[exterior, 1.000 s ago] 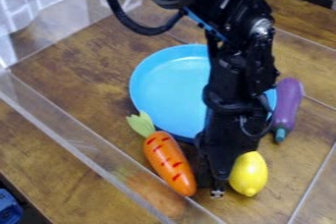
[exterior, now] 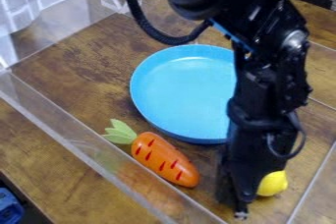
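Note:
My black gripper (exterior: 239, 200) is low over the table's front right, shut, with its fingertips partly hard to make out. A yellow lemon (exterior: 273, 183) sits just right of the fingers, partly hidden by them. An orange toy carrot (exterior: 164, 160) with a pale green top lies to their left. Behind the gripper is a blue plate (exterior: 164, 88), its right part hidden by the arm.
The wooden table (exterior: 73, 71) is clear at the left. A transparent edge runs diagonally along the lower left. The purple eggplant seen earlier at the right is hidden by the arm.
My gripper has moved right and toward the front, now covering more of the lemon and hiding the eggplant. The carrot has shifted very slightly.

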